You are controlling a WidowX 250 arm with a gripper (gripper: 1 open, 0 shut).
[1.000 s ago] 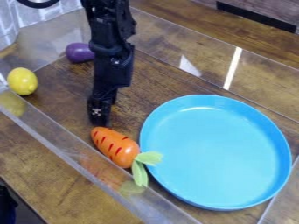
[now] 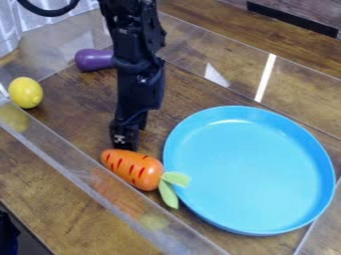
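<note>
My black gripper (image 2: 128, 133) points down over the wooden table, its fingertips low, just behind an orange toy carrot (image 2: 131, 167) with green leaves. The dark fingers are hard to make out against the wood. The carrot lies near the front edge, next to a large blue plate (image 2: 250, 167) on the right. A yellow lemon (image 2: 26, 92) sits at the left, and a purple eggplant (image 2: 95, 59) lies at the back left, partly behind the arm.
A clear plastic wall (image 2: 80, 169) runs along the front left of the work area. The wooden surface behind the plate is bare.
The arm and gripper have shifted slightly to the right. The carrot appears slightly shifted and turned near the plate's edge.
</note>
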